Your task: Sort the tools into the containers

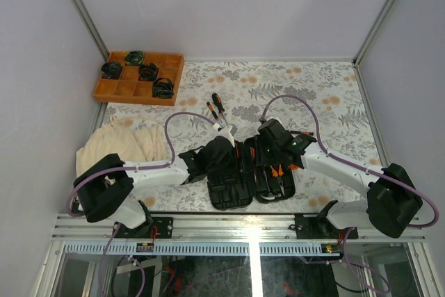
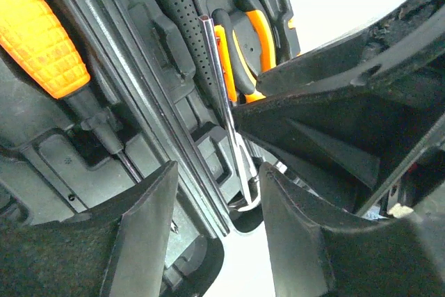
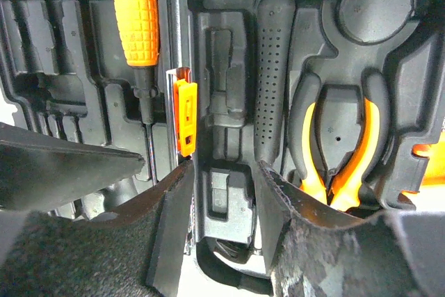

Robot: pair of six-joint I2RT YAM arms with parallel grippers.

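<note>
An orange utility knife (image 3: pixel 187 113) stands on edge along the seam between the two halves of the open black tool case, outside the moulded slot (image 3: pixel 228 88) beside it. My right gripper is open above the case, and the knife runs down by its left finger (image 3: pixel 179 182). Edge-on, the knife shows as a thin metal strip in the left wrist view, against the right gripper's dark finger. Over the seam, my left gripper is open and empty. An orange-handled screwdriver (image 3: pixel 137 22) lies in the case's left half.
Pliers (image 3: pixel 370 147) and a perforated dark handle (image 3: pixel 274 74) sit in the right half. Two screwdrivers (image 1: pixel 218 104) lie behind the case. An orange divided tray (image 1: pixel 127 88) with cables and a cream cloth (image 1: pixel 125 147) are at left. Both grippers crowd the case's middle.
</note>
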